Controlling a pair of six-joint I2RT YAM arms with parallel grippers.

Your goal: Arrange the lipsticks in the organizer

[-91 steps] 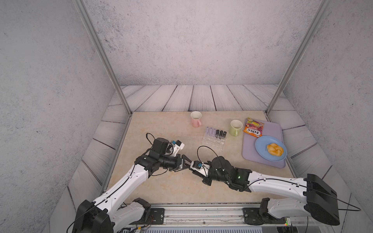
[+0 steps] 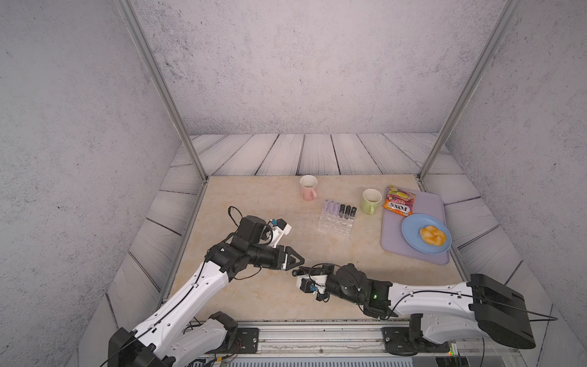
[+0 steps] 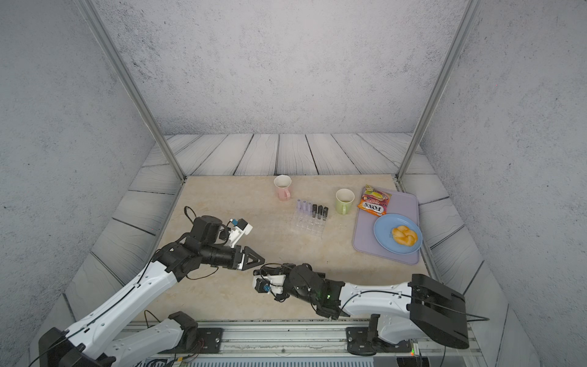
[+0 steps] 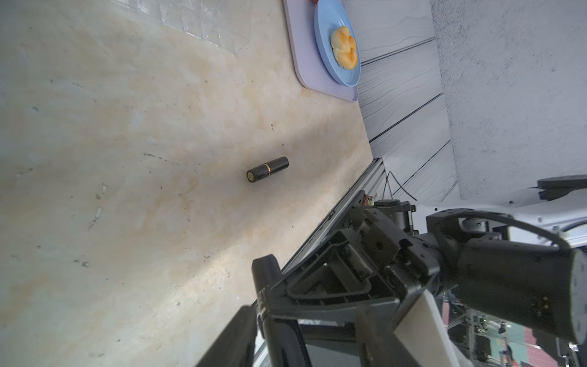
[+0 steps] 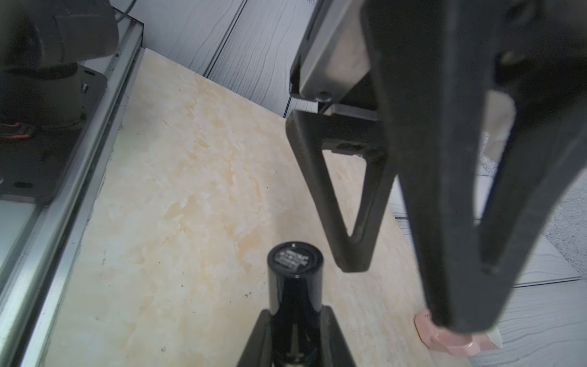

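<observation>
A black lipstick [image 5: 295, 287] is held upright in my right gripper, which is shut on it. Another black lipstick with a gold band [image 4: 267, 168] lies on the table in the left wrist view. My left gripper [image 2: 293, 260] is part open and hangs close to the right one, over the table; its fingers [image 5: 452, 244] appear just beside and above the held lipstick. The clear organizer [image 2: 335, 225] stands toward the back middle with a row of lilac and black lipsticks [image 2: 345, 211].
A pink mug [image 2: 308, 189] stands behind the organizer and a green mug [image 2: 371, 202] to the right of it. At right is a purple tray [image 2: 394, 241] with a blue plate, bread and a snack packet. The table's left and middle are mostly clear apart from the arms.
My right gripper has moved up a little and toward the front edge and turned, and its cable loop lowered. The left arm has shifted slightly; the organizer looks unchanged.
</observation>
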